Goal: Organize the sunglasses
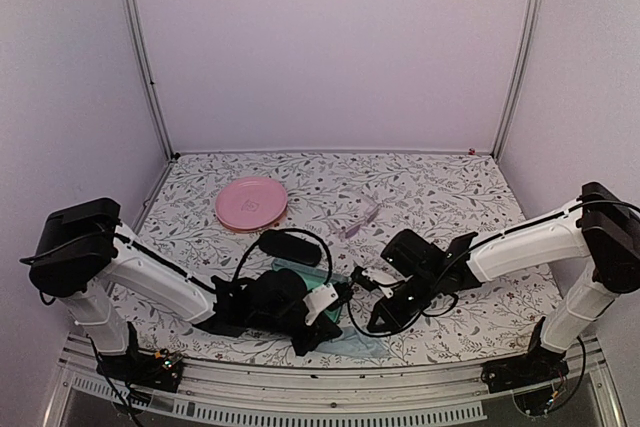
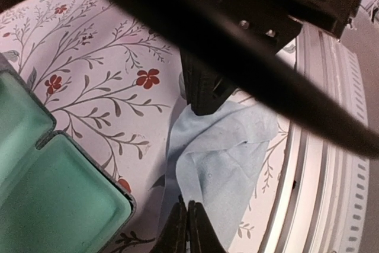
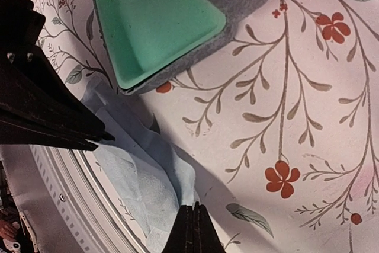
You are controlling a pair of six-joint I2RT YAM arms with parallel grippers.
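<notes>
Pale pink-framed glasses [image 1: 361,221] lie on the table beyond the arms. A green case [image 2: 68,191] stands open beside my left gripper, empty in the part that shows. By the table's front edge lies a folded light-blue cloth [image 1: 355,345]. One fold of the cloth [image 2: 222,170] runs to my left fingertips, which look nearly together; whether they grip it is unclear. My right gripper is shut at the cloth's other end. The cloth [image 3: 169,170] meets its tips, and I cannot tell if any is pinched there.
A pink plate [image 1: 251,203] sits at the back left. Both arms come together low over the front middle, their grippers close to each other. The back right of the flowered table [image 1: 450,187] is clear. A metal rail [image 1: 300,372] bounds the front.
</notes>
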